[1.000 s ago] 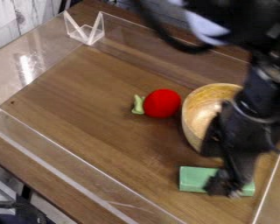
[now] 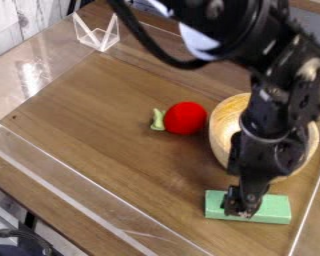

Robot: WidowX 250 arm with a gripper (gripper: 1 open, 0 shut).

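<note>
My black gripper (image 2: pixel 243 200) reaches down from the upper right to a green rectangular block (image 2: pixel 271 210) lying on the wooden table at the lower right. The fingertips are at the block's left half, low over or around it; whether they touch it is unclear. Behind the arm sits a round light-wood bowl (image 2: pixel 227 120), partly hidden by it.
A red tomato-like object (image 2: pixel 186 118) with a green stem lies left of the bowl. A clear plastic stand (image 2: pixel 99 30) is at the far upper left. The table's middle and left (image 2: pixel 103 120) are mostly bare.
The gripper has shifted left over the green block since about a second ago. The block, bowl and red object look unmoved.
</note>
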